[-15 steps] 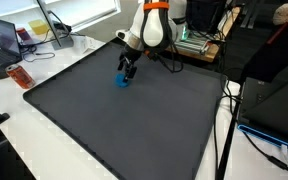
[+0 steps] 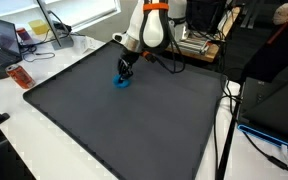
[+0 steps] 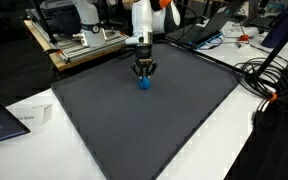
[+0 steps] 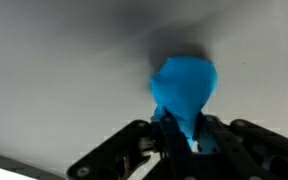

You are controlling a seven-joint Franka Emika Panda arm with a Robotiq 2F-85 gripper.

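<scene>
A bright blue object [image 4: 184,84], apparently soft cloth, is pinched between the fingers of my gripper in the wrist view. In exterior view 1 the same blue object [image 2: 121,81] is at the dark board's [image 2: 114,120] far part, right under the gripper [image 2: 124,70]. Exterior view 2 has the blue object [image 3: 144,84] below the gripper [image 3: 144,70]. My gripper is shut on it. Whether its lower side touches the board cannot be told.
An orange-red can [image 2: 20,76] stands beyond the board's left edge, near a laptop [image 2: 12,38]. Black cables [image 3: 269,85] lie along the board's side in exterior view 2. Most of the board's surface is bare.
The arm has shifted slightly to the left and leans more over the board. The blue object stays at nearly the same place, low by the gripper.
</scene>
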